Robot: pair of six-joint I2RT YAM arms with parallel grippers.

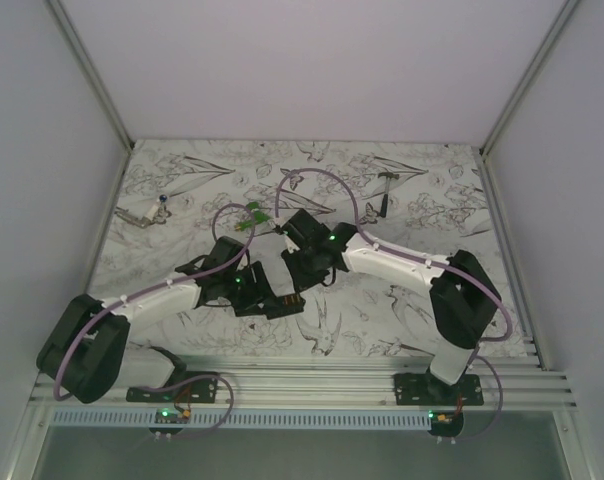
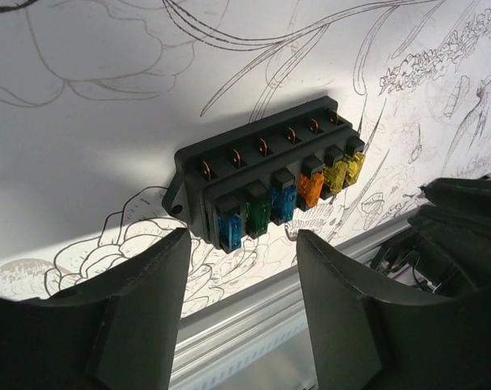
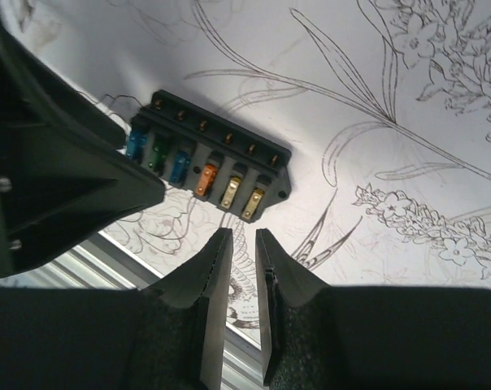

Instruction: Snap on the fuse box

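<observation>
The black fuse box point(image 1: 285, 306) lies near the front middle of the table; in the left wrist view the box point(image 2: 245, 167) carries blue, green, orange and yellow fuses, and in the right wrist view the box point(image 3: 209, 130) shows the same row. My left gripper is open beside the fuse row, nothing seen between its fingers. My right gripper hangs beside the box, its tips a small gap apart, with nothing between them. Each wrist view also shows the other gripper's dark body close by.
A green board point(image 1: 252, 215) lies behind the left arm, a hammer-like tool point(image 1: 385, 195) at the back right, small tools point(image 1: 147, 210) at the back left. The front rail point(image 1: 312, 365) runs just below the box. The table's right part is fairly clear.
</observation>
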